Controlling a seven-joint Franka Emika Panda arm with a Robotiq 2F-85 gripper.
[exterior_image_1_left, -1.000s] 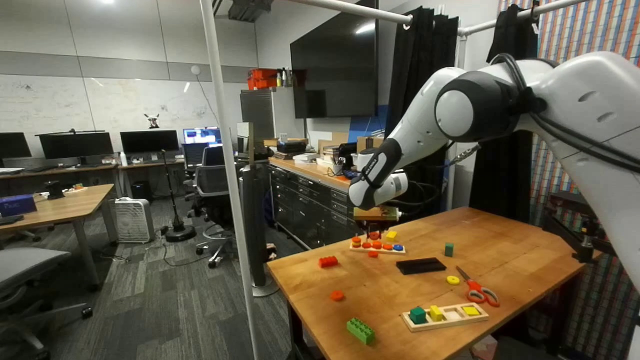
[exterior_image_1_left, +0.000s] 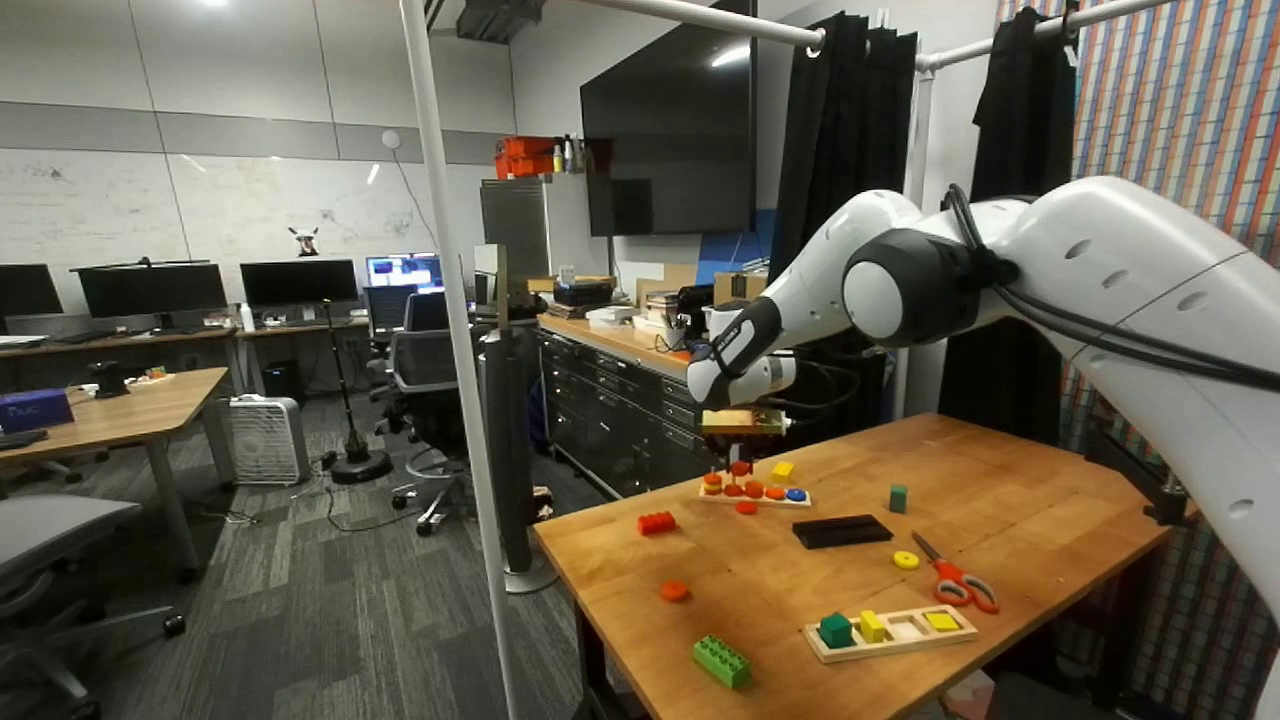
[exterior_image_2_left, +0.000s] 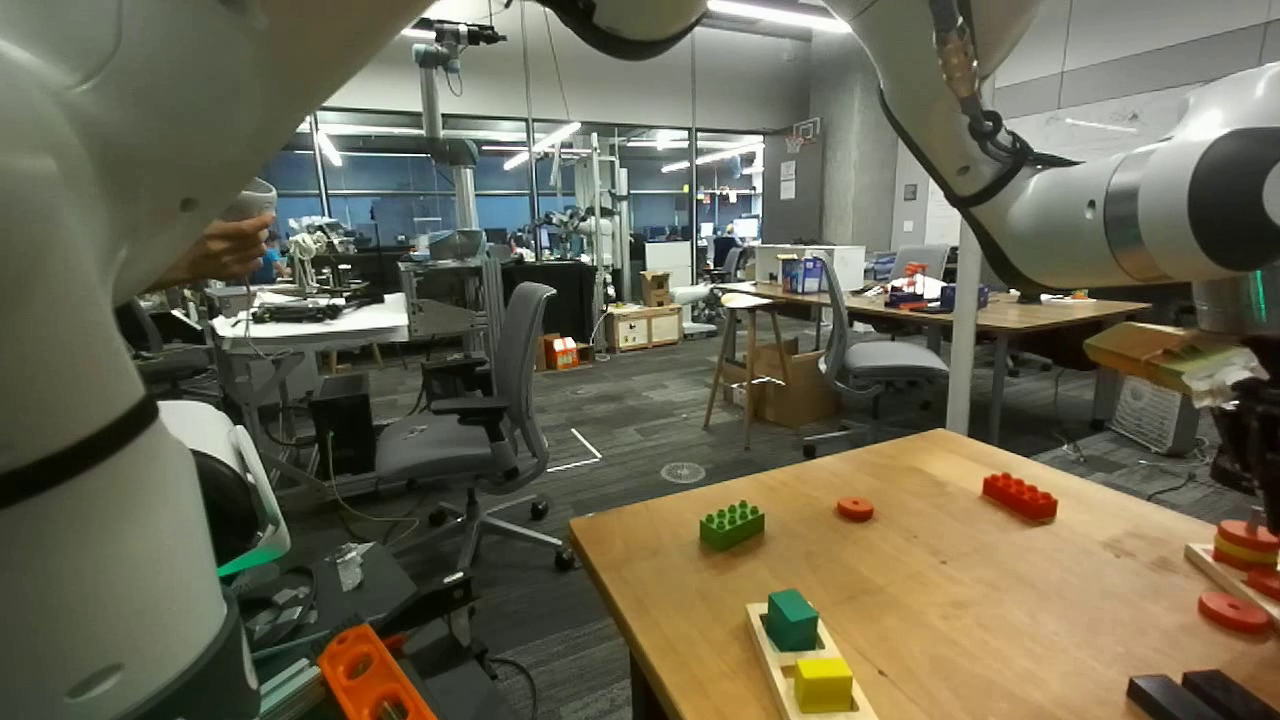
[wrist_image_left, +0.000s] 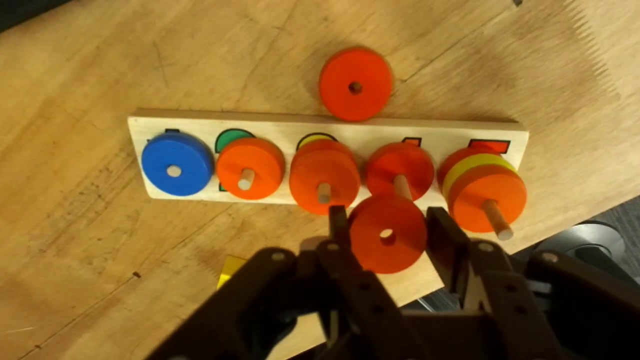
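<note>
My gripper is shut on a red-orange disc (wrist_image_left: 405, 255) with a hole in its middle, gripped by opposite edges. In the wrist view that disc appears just below the second peg from the right, above the pegboard (wrist_image_left: 276, 123). A red disc (wrist_image_left: 384, 165) sits around that peg. At the left end a blue disc (wrist_image_left: 157, 163) is on its peg, followed by an orange disc (wrist_image_left: 261, 162) and an orange stack (wrist_image_left: 327, 167). The right-end peg bears a red, yellow and orange stack (wrist_image_left: 480, 201). A loose red disc (wrist_image_left: 345, 96) lies beside the board.
A black grooved block (exterior_image_1_left: 841, 532), red-handled scissors (exterior_image_1_left: 950, 578), a yellow ring (exterior_image_1_left: 905, 559) and a green block (exterior_image_1_left: 897, 498) lie on the table. Toward the front are a shape tray (exterior_image_1_left: 906, 644), a green brick (exterior_image_1_left: 721, 661), an orange disc (exterior_image_1_left: 674, 592) and a red brick (exterior_image_1_left: 656, 523).
In exterior view 1, my arm has shifted slightly left, and the gripper has moved a little left over the pegboard with its disc. The table objects keep their places.
</note>
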